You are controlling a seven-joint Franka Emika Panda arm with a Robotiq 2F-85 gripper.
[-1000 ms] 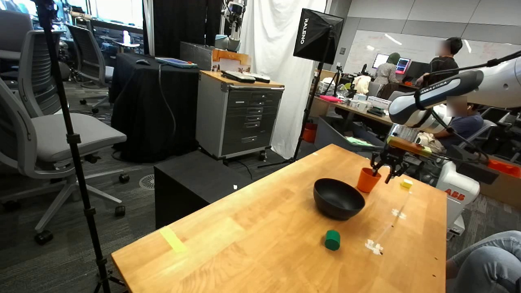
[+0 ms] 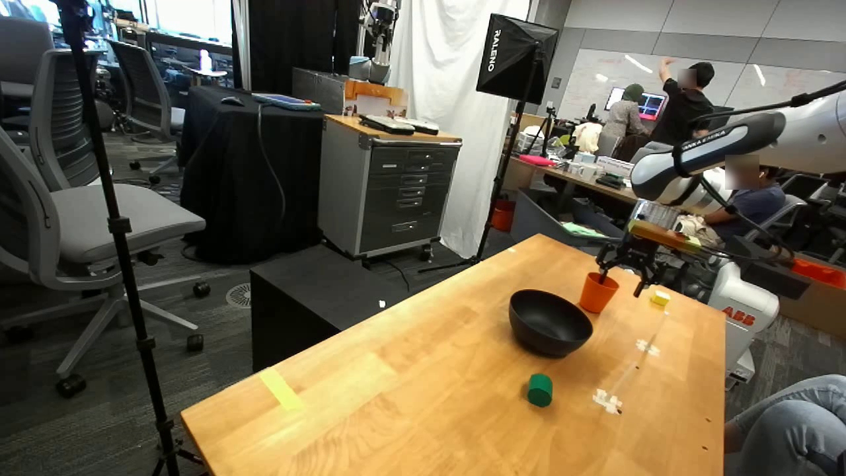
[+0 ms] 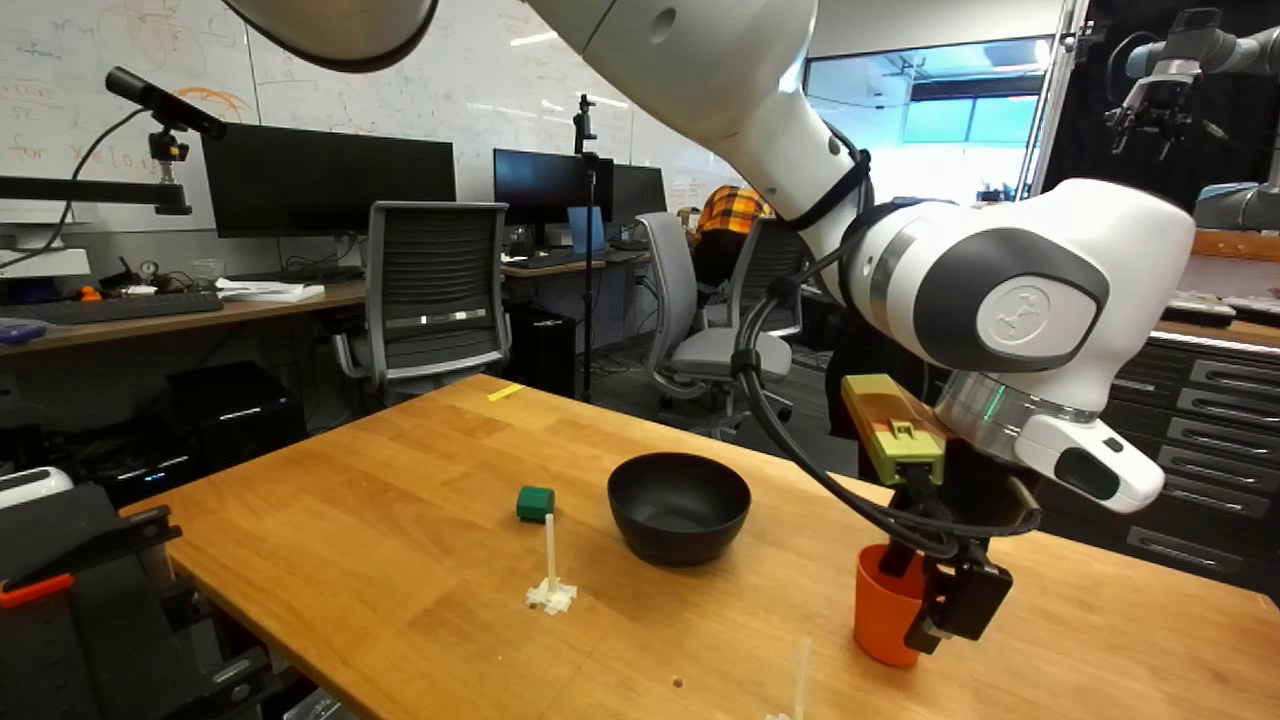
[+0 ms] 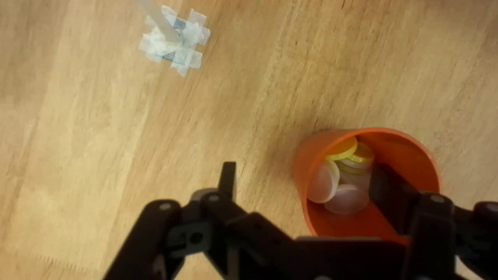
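Observation:
An orange cup (image 2: 598, 294) stands upright on the table, with several yellow and pale discs (image 4: 346, 198) lying inside it in the wrist view. My gripper is open and straddles the near wall of this cup. One finger (image 4: 392, 198) reaches down into the cup, while the other finger (image 4: 227, 179) is outside it, over bare wood. Nothing is held between them. In exterior view 2, the gripper (image 3: 908, 596) hangs low at the cup (image 3: 887, 616), partly covering it. Whether the fingers touch the cup wall, I cannot tell.
A black bowl (image 2: 548, 324) sits beside the cup. Beyond it lies a green block (image 2: 540, 390), and a small yellow block (image 2: 659, 297) rests near the robot's side. Thin rods stand in taped mounts (image 3: 552, 595). The table's far end (image 3: 360, 480) is clear.
My gripper's fingers have spread farther apart over the last second. The cup, bowl and blocks have stayed in place. A person in the background has moved and raised an arm.

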